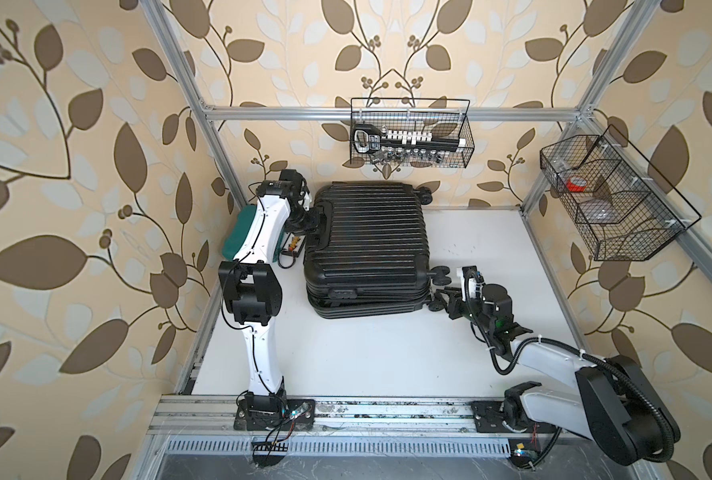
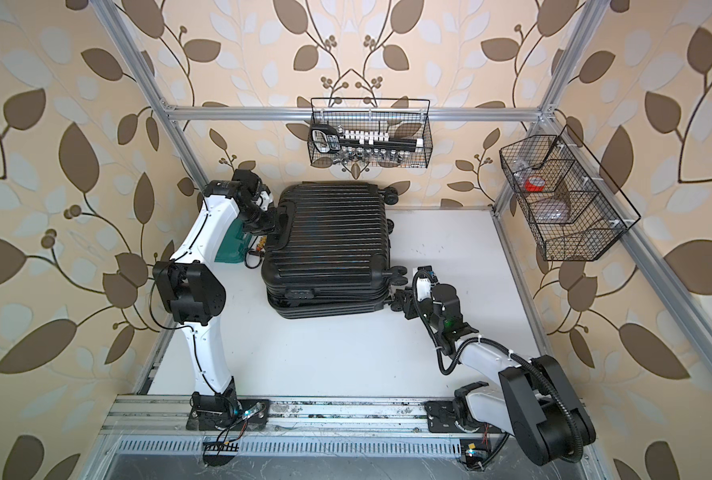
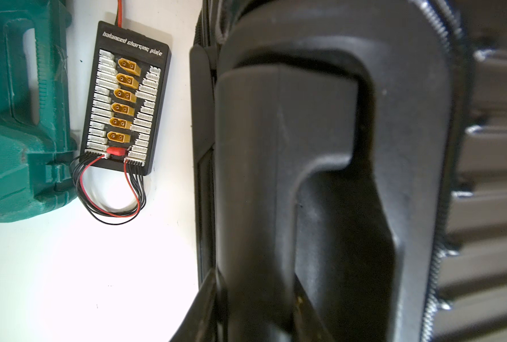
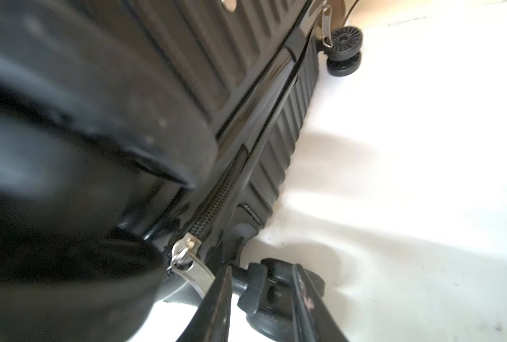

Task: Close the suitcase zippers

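Observation:
The black ribbed suitcase [image 1: 372,240] lies flat on the table, its lid raised a little above the base along the front. In the left wrist view my left gripper is shut on the suitcase's side handle [image 3: 253,171], a finger on either side of it. At the wheeled front right corner, my right gripper is part open with a gap between its fingertips. A silver zipper slider [image 4: 185,250] hangs with its pull tab [image 4: 199,279] beside the left fingertip; whether they touch, I cannot tell. Another zipper pull [image 4: 326,25] shows at the far corner.
A green case [image 3: 19,114] and a charging board [image 3: 125,102] with looped wires lie left of the suitcase. Caster wheels [image 4: 344,42] jut from its right side. Table to the right and in front is clear. Wire baskets [image 1: 412,132] hang at the back.

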